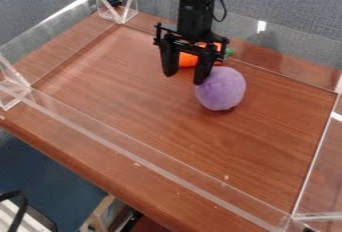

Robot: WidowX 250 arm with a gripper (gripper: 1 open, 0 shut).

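Note:
My black gripper (185, 68) hangs over the upper middle of the wooden table, its two fingers spread apart. Its right fingertip is right beside a purple ball (221, 92), overlapping its upper left edge in this view; whether they touch I cannot tell. Behind the gripper lies an orange carrot-like object (187, 60) with a green end, partly hidden by the fingers and body.
Clear plastic walls surround the wooden table (147, 126) on its sides. The left, middle and front of the table top are bare. A grey wall stands behind.

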